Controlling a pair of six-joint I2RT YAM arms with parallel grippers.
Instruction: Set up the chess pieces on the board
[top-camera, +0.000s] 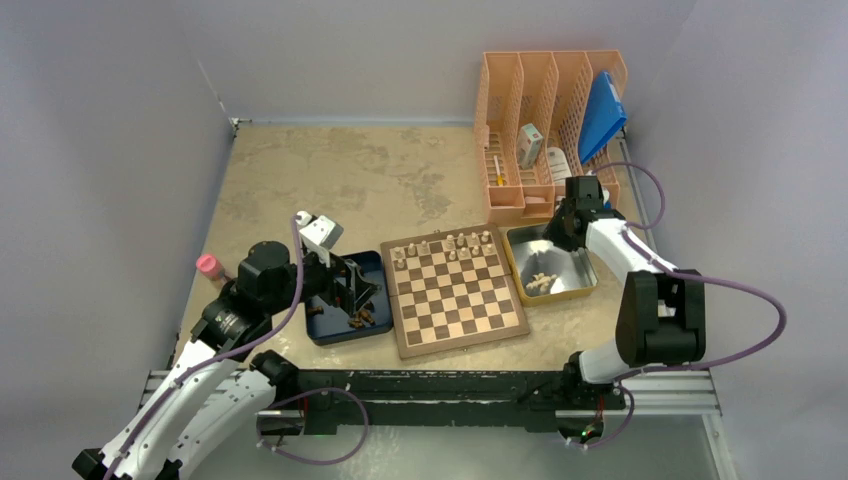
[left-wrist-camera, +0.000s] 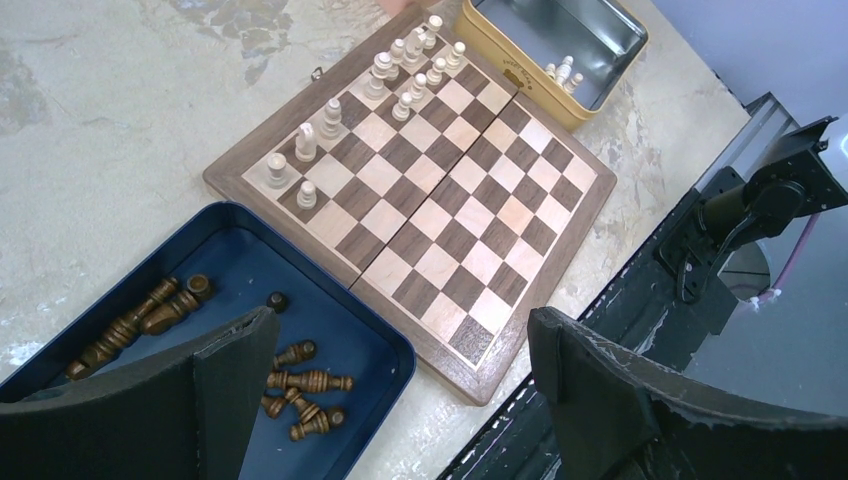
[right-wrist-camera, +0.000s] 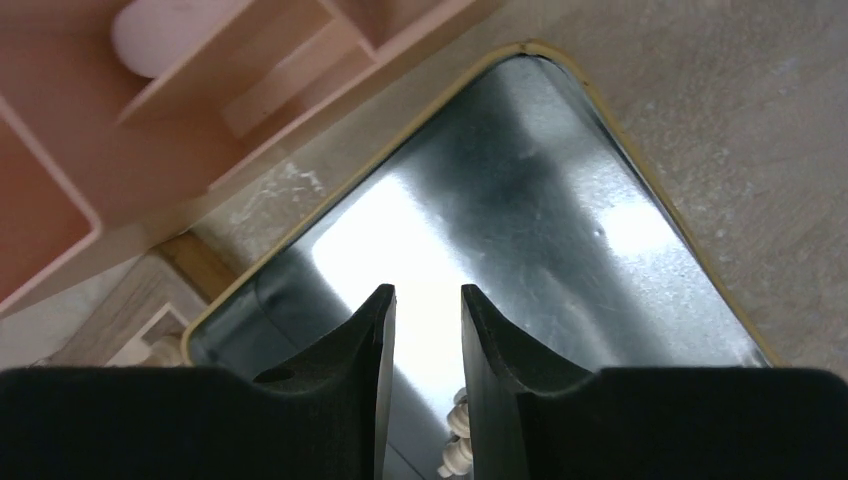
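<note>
The wooden chessboard (top-camera: 455, 340) lies flat in the middle, with several white pieces (left-wrist-camera: 332, 118) standing upright along its far edge. Dark brown pieces (left-wrist-camera: 312, 381) lie in the blue tray (left-wrist-camera: 309, 262) to its left. On the right, a yellow-rimmed metal box (right-wrist-camera: 640, 165) holds a few white pieces (top-camera: 541, 284) lying down; part of one white piece (right-wrist-camera: 457, 452) peeks from behind a right finger. Over the blue tray my left gripper is open and empty. My right gripper hangs above the metal box, open, nothing between its fingers.
A pink compartment organizer (top-camera: 537, 200) borders the metal box at the back, close to my right gripper. A blue folder (top-camera: 602, 115) and a small box (top-camera: 529, 145) stand in it. Bare table (top-camera: 350, 180) stretches behind the board and the blue tray.
</note>
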